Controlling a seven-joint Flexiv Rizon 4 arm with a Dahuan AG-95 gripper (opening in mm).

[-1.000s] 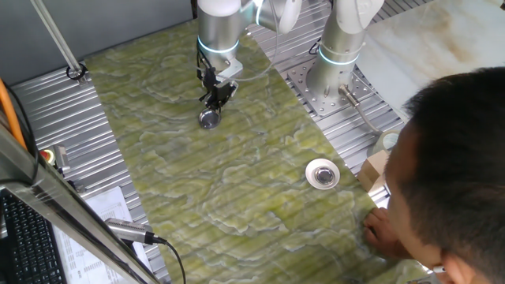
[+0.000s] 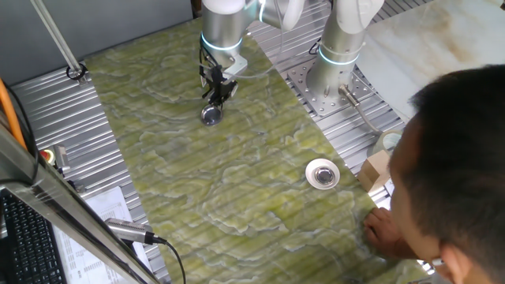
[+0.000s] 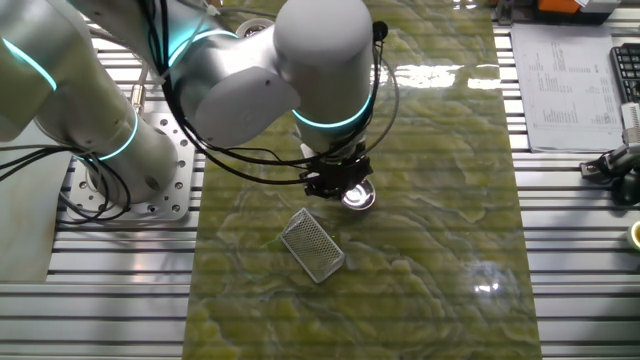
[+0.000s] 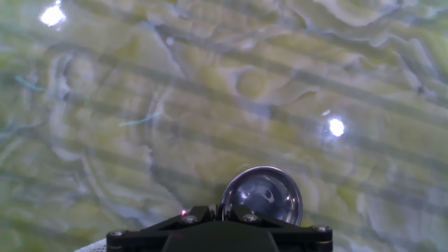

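A small shiny metal bowl (image 4: 269, 192) shows at the bottom of the wrist view. My gripper is shut on its left rim, with the fingertips close together there. In exterior view 1 the bowl (image 2: 211, 115) hangs at the tips of my gripper (image 2: 217, 101), over the far part of the green marbled table. From the opposite side, in exterior view 2, the bowl (image 3: 360, 195) peeks out beside my dark gripper (image 3: 338, 182), partly covered by it. Its height above the table is hard to judge.
A white dish (image 2: 310, 175) with a metal piece in it stands near the table's right edge. In exterior view 2 a flat grater-like piece (image 3: 313, 245) lies close to my gripper. A person's hand (image 2: 384, 233) rests at the near right edge. The table's middle is clear.
In exterior view 1 my gripper and the bowl have shifted together slightly right and toward the far side. The dish and the person's hand look unmoved.
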